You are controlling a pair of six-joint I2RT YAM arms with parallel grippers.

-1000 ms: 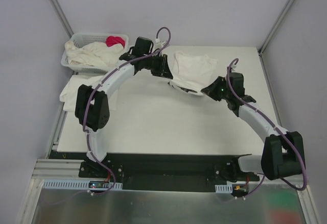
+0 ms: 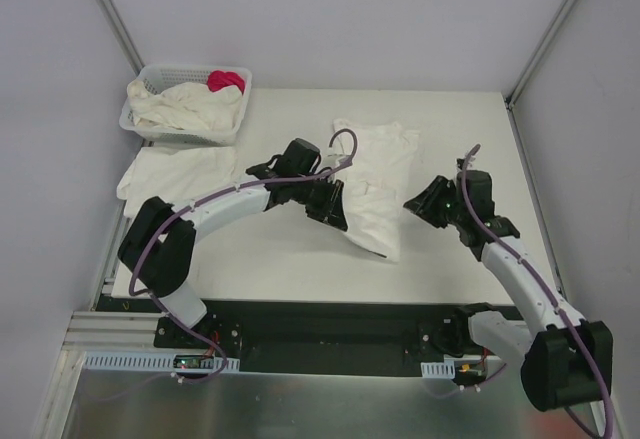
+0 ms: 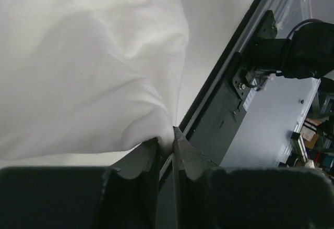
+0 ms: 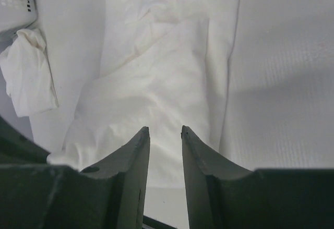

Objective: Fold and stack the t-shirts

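A white t-shirt [image 2: 370,199] lies partly folded mid-table, its back part flat and its front part doubled over toward the near edge. In the left wrist view, a gathered corner of the white t-shirt [image 3: 120,77] runs between the fingertips of my left gripper, which looks shut on it. My right gripper is open and empty, above and to the right of the shirt in the top view [image 2: 412,207]. The left arm covers part of the shirt's left side.
A white basket [image 2: 240,124] at the back left holds white cloth [image 2: 185,107] and a red cloth [image 2: 226,81]. Folded white cloth [image 2: 175,174] lies in front of it. The table's right side and front middle are bare.
My left gripper has come toward the near edge, drawing the shirt's corner with it. My right gripper, earlier at the shirt's right corner, now stands clear, a little nearer and to the right.
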